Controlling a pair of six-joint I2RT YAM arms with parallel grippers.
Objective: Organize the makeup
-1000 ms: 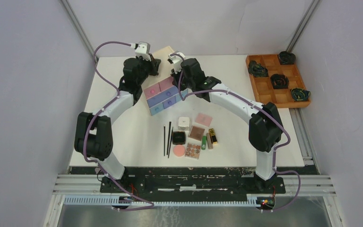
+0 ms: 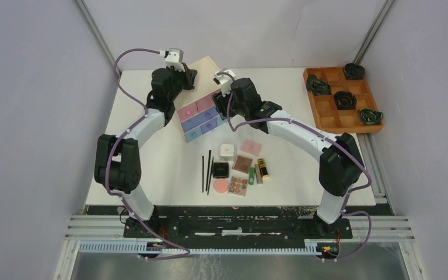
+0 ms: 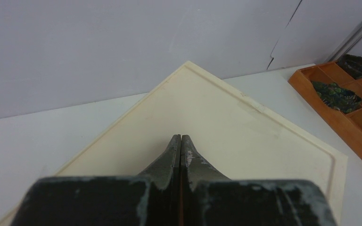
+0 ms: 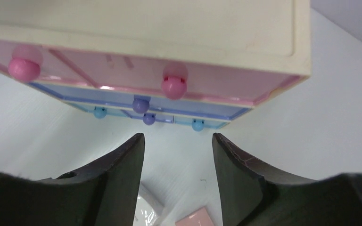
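Observation:
A cream drawer box (image 3: 202, 108) with pink, blue and light-blue drawers stands at the back centre. My left gripper is shut over its top, fingertips together; whether anything is between them is hidden. My right gripper is open in front of the drawers, below the round pink knob (image 4: 174, 87) in its view, with blue knobs (image 4: 140, 105) farther down. In the top view, makeup lies in front of the box: brushes (image 2: 209, 172), palettes (image 2: 237, 185), a pink square (image 2: 251, 147), a white container (image 2: 227, 151), a black container (image 2: 220, 170) and several tubes (image 2: 251, 176).
A wooden compartment tray (image 2: 344, 119) with dark crumpled items stands at the back right. The table is clear left of the brushes and right of the makeup. Grey walls surround the table on the back and sides.
Since a second ago my right arm has shifted toward the front, its gripper moving slightly down in the top view. My left gripper has edged slightly toward the back.

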